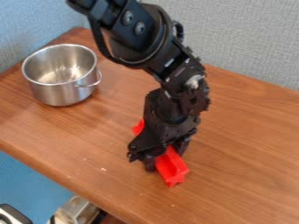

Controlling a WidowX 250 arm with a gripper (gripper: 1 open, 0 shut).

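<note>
My black gripper (158,157) reaches down to the wooden table (233,184) at the centre and is shut on a red plastic object (172,172). The object's ends show on either side of the gripper, one up-left behind it and one toward the front right; its middle is hidden by the gripper.
A steel pot (59,83) with handles stands at the back left. The right half of the table is clear. The table's front-left edge drops to a blue area, where some metal item (73,210) shows. Grey walls stand behind.
</note>
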